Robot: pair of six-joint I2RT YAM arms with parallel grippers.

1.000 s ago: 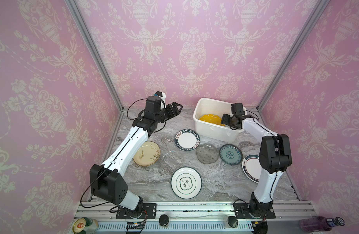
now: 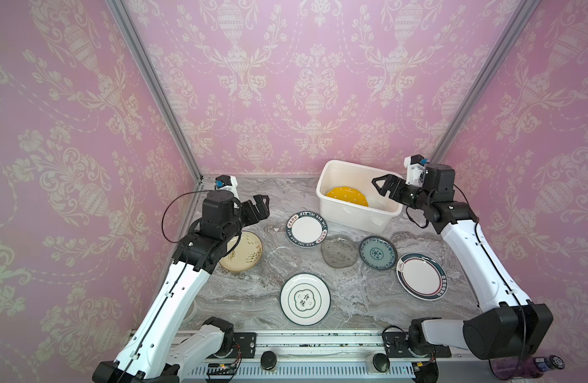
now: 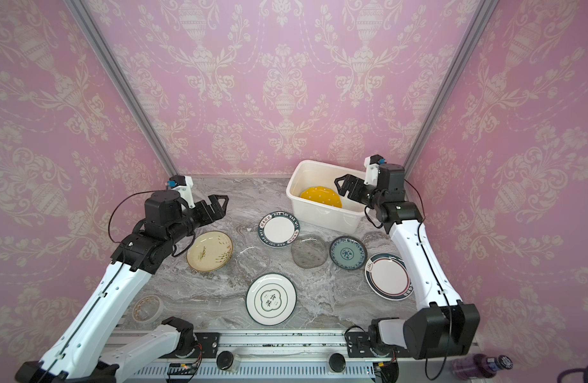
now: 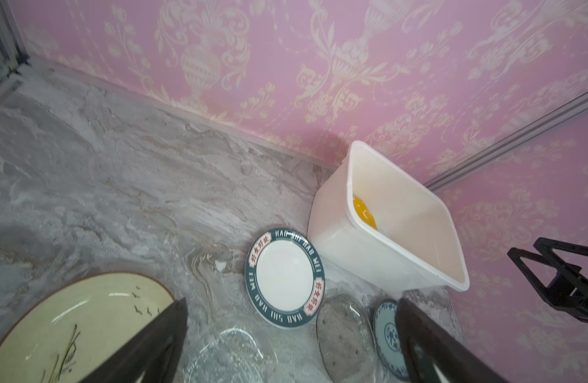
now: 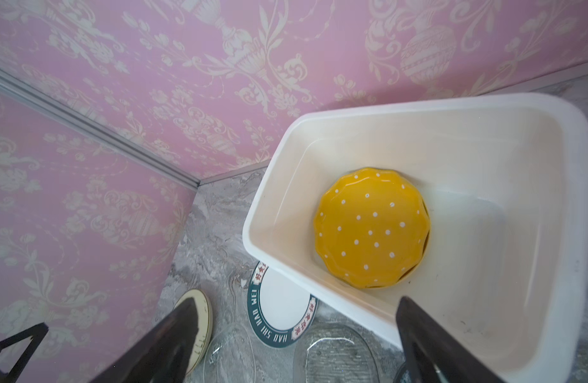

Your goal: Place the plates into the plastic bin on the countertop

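Observation:
The white plastic bin (image 2: pixel 357 217) stands at the back right, with a yellow dotted plate (image 5: pixel 370 226) inside. Around it lie a navy-rimmed plate (image 2: pixel 306 228), a clear plate (image 2: pixel 339 251), a blue-green plate (image 2: pixel 378 252), a red-lined plate (image 2: pixel 421 275), a cream plate (image 3: pixel 209 252) and a green-rimmed plate (image 2: pixel 304 299). My left gripper (image 2: pixel 260 205) hangs open and empty above the cream plate's back edge. My right gripper (image 2: pixel 381 183) is open and empty above the bin.
Another clear round piece (image 3: pixel 147 309) lies at the front left. The counter's back left (image 4: pixel 115 159) is bare. Pink patterned walls enclose the counter on the back and sides.
My right gripper has risen out of the bin, its arm swinging outward. My left arm has moved left and toward the front, its gripper lower. The plates look unmoved.

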